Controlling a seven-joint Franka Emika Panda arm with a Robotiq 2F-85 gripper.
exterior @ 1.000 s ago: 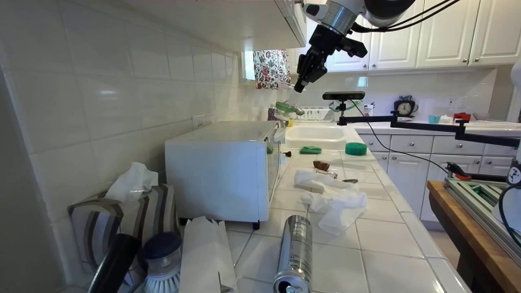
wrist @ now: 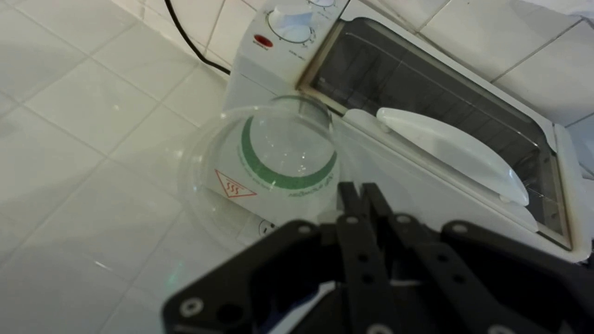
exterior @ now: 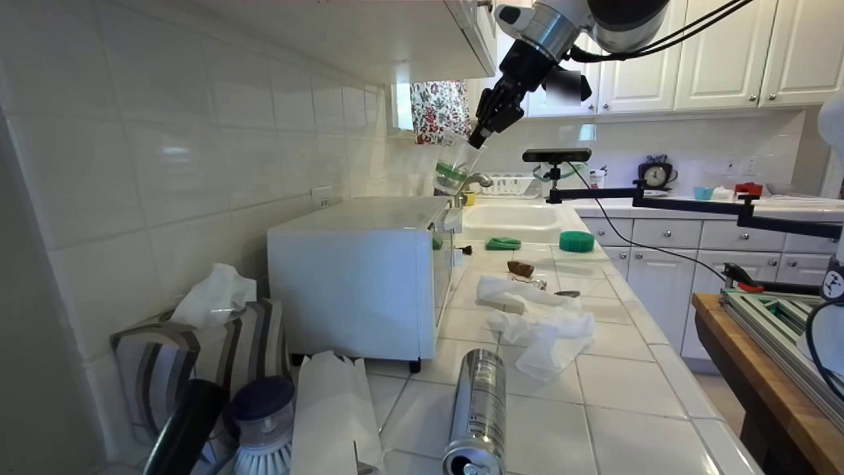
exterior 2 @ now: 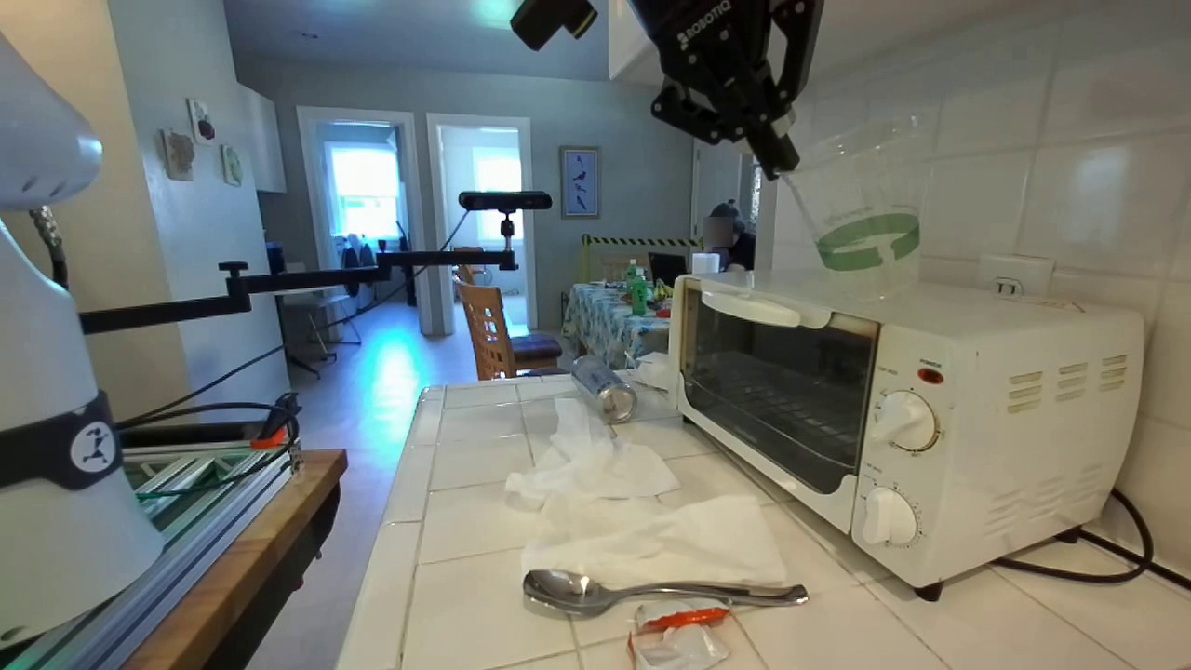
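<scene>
A clear plastic cup with a green band [exterior 2: 870, 242] hangs tilted by its rim from my gripper [exterior 2: 775, 163], which is shut on it. Seen from the wrist, the cup [wrist: 289, 179] looks empty, and my gripper grips its near rim. In exterior view 1 the cup [exterior: 452, 170] and my gripper [exterior: 479, 136] are above the far end of the white toaster oven [exterior: 352, 273]. The cup's base is close to the oven top [exterior 2: 971, 309]; whether it touches, I cannot tell.
On the counter lie a silver can [exterior: 479, 408], crumpled paper towels [exterior: 546, 328], a spoon [exterior 2: 659, 594] and a torn wrapper [exterior 2: 681, 642]. A cabinet [exterior: 372, 31] overhangs the oven. A camera on a black arm [exterior: 558, 154] stands right of the gripper.
My gripper has shifted slightly left and the cup has moved with it, toward the wall side. The counter items look unmoved.
</scene>
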